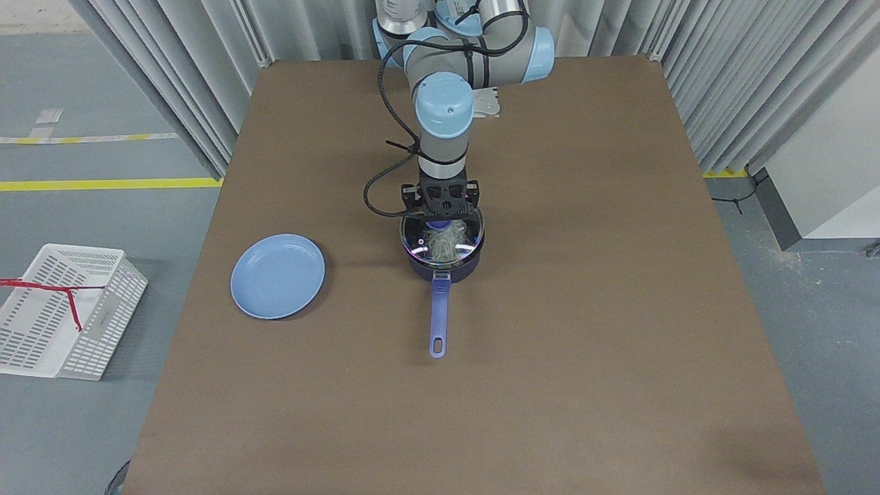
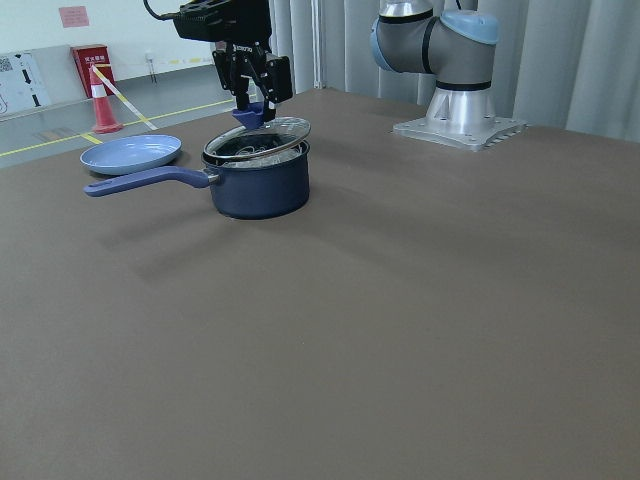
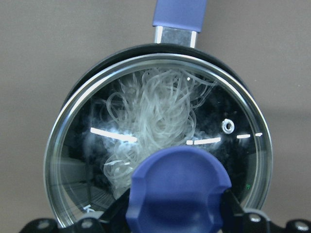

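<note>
A navy saucepan [image 2: 262, 195] with a long blue handle [image 1: 438, 323] sits mid-table. Its glass lid [image 3: 116, 109], seen slightly raised and tilted over the rim in the left view, has pale noodles visible beneath. My gripper [image 2: 253, 98] is shut on the blue lid knob [image 3: 177, 189] from above; in the wrist view its black fingers flank the knob at the bottom edge.
A blue plate [image 1: 277, 276] lies left of the pot on the brown table [image 1: 594, 330]. The table is otherwise clear. A white plastic basket [image 1: 99, 346] stands on the floor beyond the left edge; grey curtains line the back.
</note>
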